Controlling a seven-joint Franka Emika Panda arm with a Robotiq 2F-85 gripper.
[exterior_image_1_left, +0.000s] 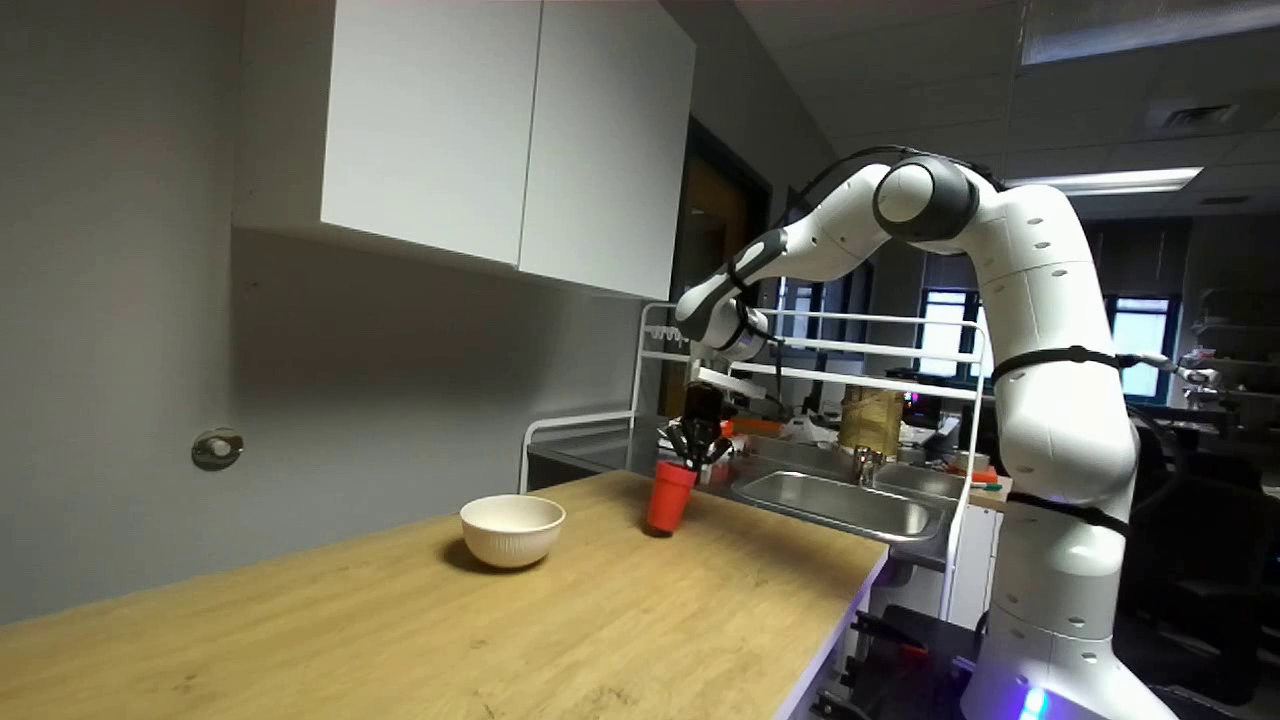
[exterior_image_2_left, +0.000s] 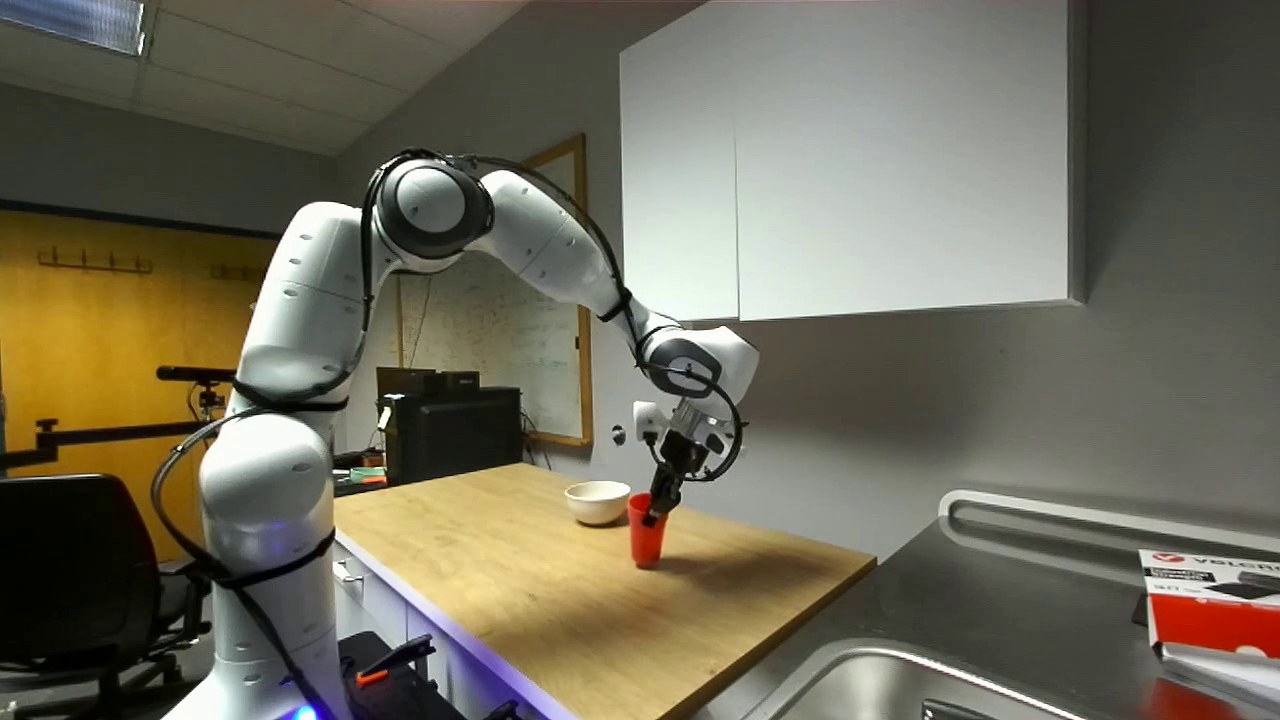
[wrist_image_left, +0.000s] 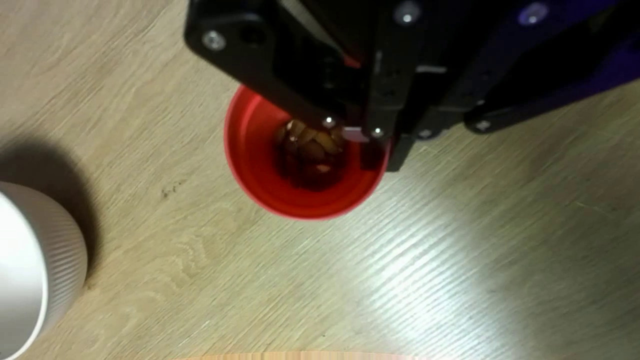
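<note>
A red cup leans slightly near the far end of the wooden counter, its base just off the surface or barely touching; I cannot tell which. My gripper is shut on the cup's rim, one finger inside and the other outside. Small brown pieces, like nuts, lie at the bottom of the cup in the wrist view; the fingers hide part of its mouth. A white ribbed bowl stands on the counter, apart from the cup. Its edge also shows at the left of the wrist view.
The wooden counter is clear around the cup and bowl. A white cabinet hangs overhead. A metal sink lies beyond the counter's end, with a white rack around it. A red and white box lies beside the sink.
</note>
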